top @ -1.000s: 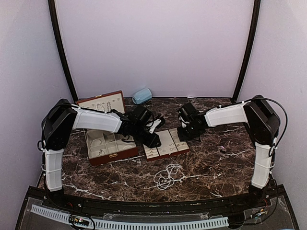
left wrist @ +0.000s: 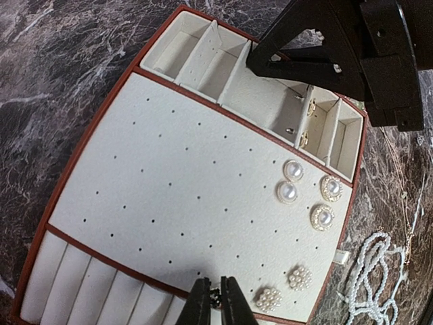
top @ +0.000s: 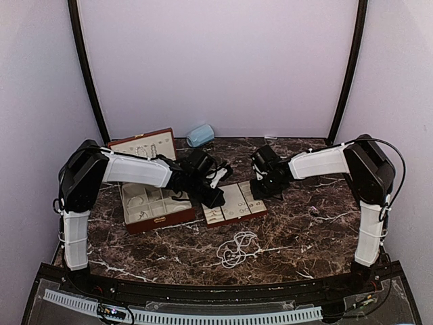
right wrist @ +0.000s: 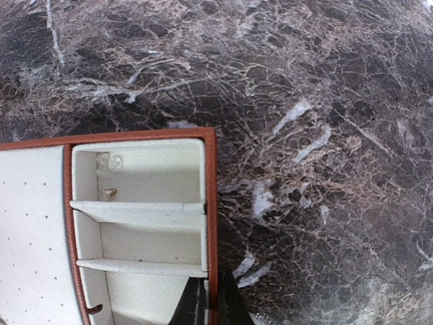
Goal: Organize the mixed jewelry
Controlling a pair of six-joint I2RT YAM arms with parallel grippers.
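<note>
The flat jewelry tray [left wrist: 196, 176] has a red-brown rim, a white perforated panel, small compartments and padded ring rolls [left wrist: 118, 298]. Pearl earrings [left wrist: 293, 170] and cluster earrings [left wrist: 268, 299] sit on the panel. At the border between panel and rolls, my left gripper is slightly open. A small dark sparkly piece [left wrist: 215, 296] shows between its tips; whether they touch it is unclear. My right gripper is shut on the tray's outer wall [right wrist: 212, 223], beside the compartments. One corner compartment holds small earrings [right wrist: 115, 162].
To the left stands an open jewelry box [top: 159, 220] with divided compartments and a raised lid [top: 143, 143]. A white bead necklace [top: 238, 250] lies in front of the tray. Behind is a light-blue roll [top: 200, 135]. The table's right side is mostly clear.
</note>
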